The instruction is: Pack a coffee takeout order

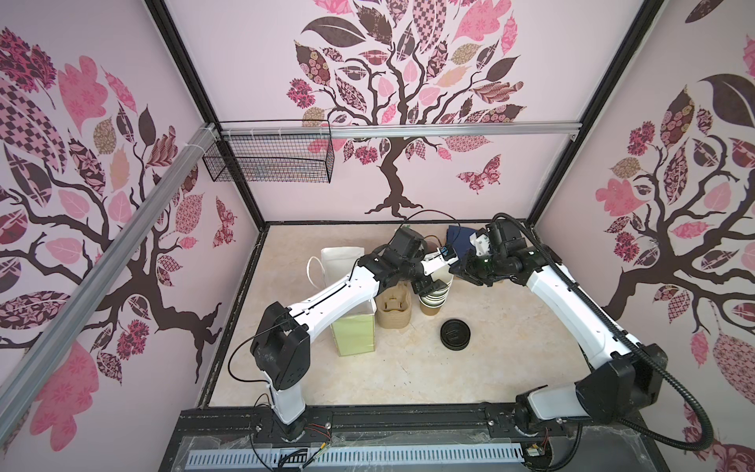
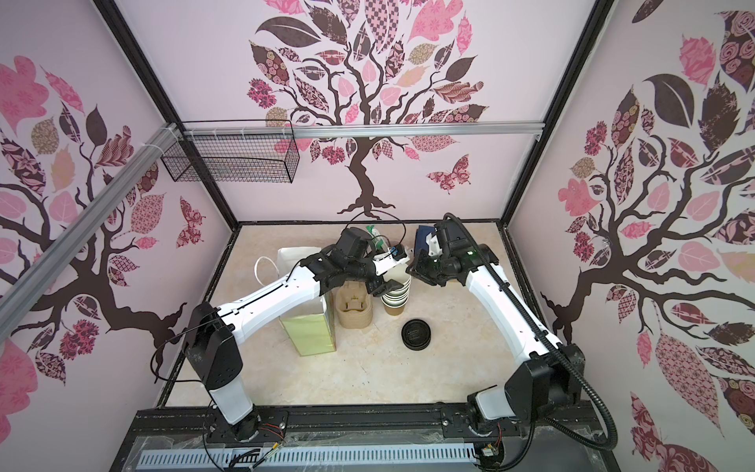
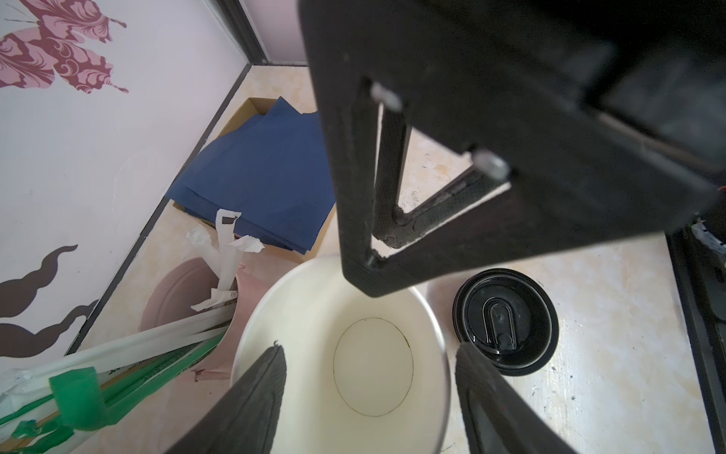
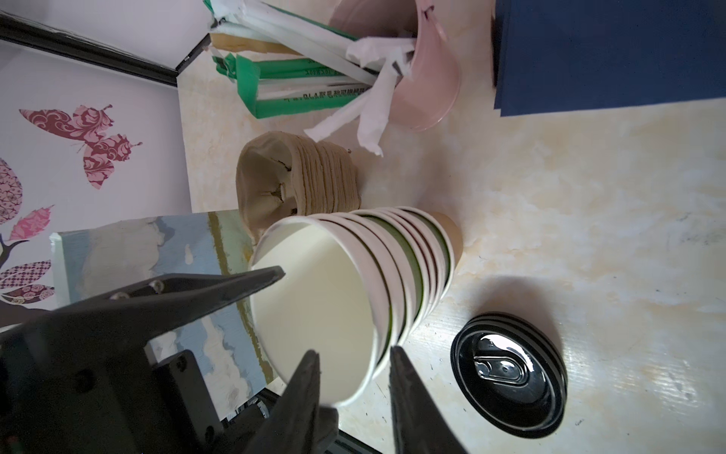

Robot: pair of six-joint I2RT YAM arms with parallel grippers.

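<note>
A stack of white paper cups (image 4: 408,265) stands between my grippers at the middle of the table, its top cup's rim (image 3: 438,355) close under my left gripper, whose fingers are apart over it. My right gripper is at the right side of that rim, fingers apart; whether either touches the cup is unclear. Black lids (image 4: 506,374) lie in front of the cups. A brown cup carrier stack (image 4: 325,174) stands left of the cups.
A white paper bag (image 1: 354,334) stands at the left. A pink container (image 4: 427,90) of wrapped straws and dark blue napkins (image 4: 605,53) are at the back. The front and right of the table are mostly clear.
</note>
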